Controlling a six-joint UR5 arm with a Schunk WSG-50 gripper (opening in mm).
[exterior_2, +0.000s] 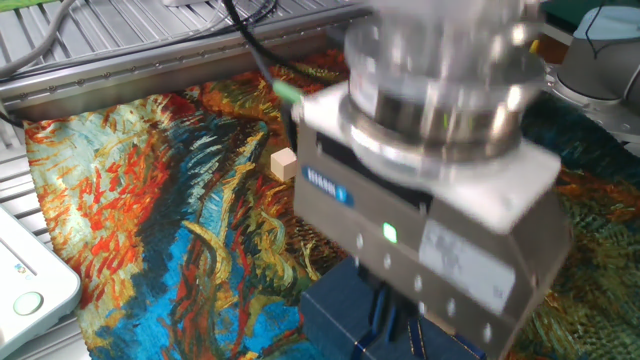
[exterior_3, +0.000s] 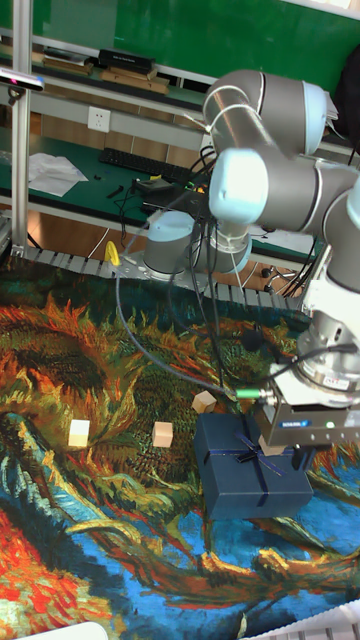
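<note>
A dark blue gift box (exterior_2: 335, 305) with a ribbon bow lies on the patterned cloth; in the other exterior view the box (exterior_3: 229, 496) shows whole, its bow ribbon (exterior_3: 253, 453) crossing the lid. Over the box, low at the bow, is my gripper (exterior_2: 385, 335), blurred in this view. Its dark fingers look close together, so it appears shut. Whether any ribbon is caught between them cannot be made out. A wooden block (exterior_3: 271, 443) is partly hidden at the lid beneath the gripper body.
One wooden cube (exterior_2: 284, 165) stands on the cloth beyond the gripper. From the other side, loose cubes show: a pale one (exterior_3: 79, 433), a tan one (exterior_3: 162, 434) and one close by the box (exterior_3: 203, 402). A white device (exterior_2: 30, 285) sits at the left edge.
</note>
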